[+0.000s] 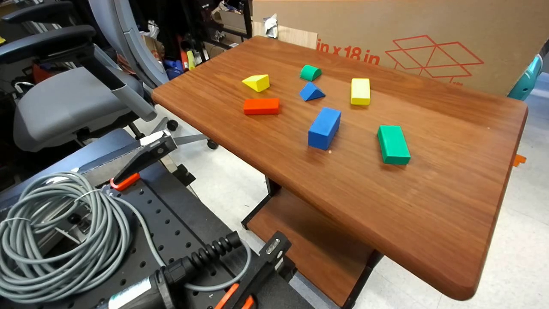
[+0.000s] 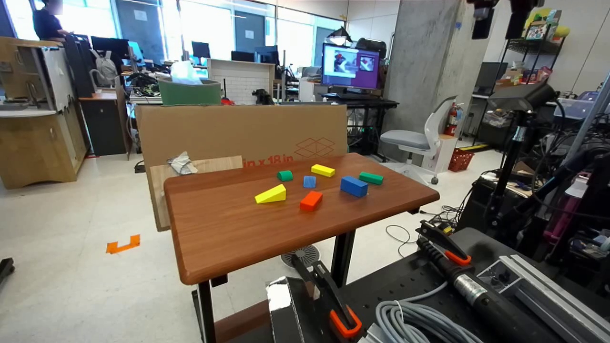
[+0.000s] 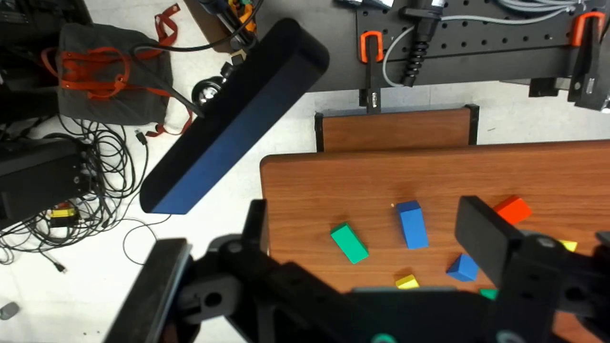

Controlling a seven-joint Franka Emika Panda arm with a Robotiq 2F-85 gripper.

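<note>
High at the upper right of exterior view 2, my gripper hangs well clear of the table, its two dark fingers apart. Between the fingers in the wrist view nothing is held; the gripper is open. Far below lie a blue block, a green block, a yellow block and a red-orange block. Behind them are a blue triangular block, a yellow wedge and a green rounded block. My gripper partly covers several blocks in the wrist view.
All the blocks stand apart on the brown table, whose near right part is bare. Behind it rises a large cardboard sheet. A black bench with a coiled grey cable and orange-handled clamps borders the near side.
</note>
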